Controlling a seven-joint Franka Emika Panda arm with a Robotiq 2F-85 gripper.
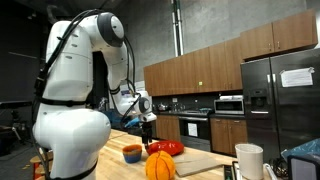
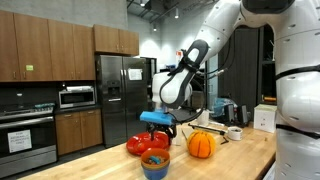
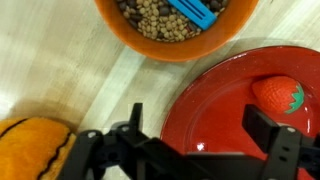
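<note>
In the wrist view my gripper hangs with its dark fingers well apart, and nothing shows between them. Below it is a red plate (image 3: 200, 105) with a strawberry (image 3: 277, 95) on its right side. An orange bowl (image 3: 175, 50) holds brown nuts or beans and a blue object (image 3: 194, 11) at the top of that view. Part of an orange pumpkin (image 3: 30, 150) shows at lower left. From outside, the gripper (image 2: 157, 125) is above the table near the plate and bowl, touching neither as far as I can see.
A white mug-like cylinder (image 1: 249, 160) stands at the right of the table, past a flat board (image 1: 203, 162). The pumpkin (image 2: 202, 146) sits beside the bowl (image 2: 155, 167). Bare tabletop (image 3: 75, 65) lies left of the plate in the wrist view.
</note>
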